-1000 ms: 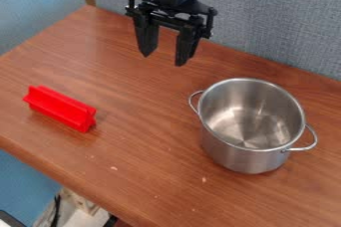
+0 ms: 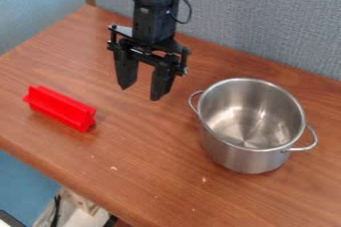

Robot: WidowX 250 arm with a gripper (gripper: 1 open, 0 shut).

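Observation:
My gripper hangs over the middle-left of the wooden table, its two dark fingers apart with nothing visible between them. To its lower left lies a red oblong block. To its lower right stands a silver pot with two side handles, empty as far as shows.
The table is clear in front and between block and pot. Grey walls bound the back, and the table's edge runs along the lower left.
My gripper has moved down and to the left in the view, away from the back of the table. The red block and the pot have stayed put.

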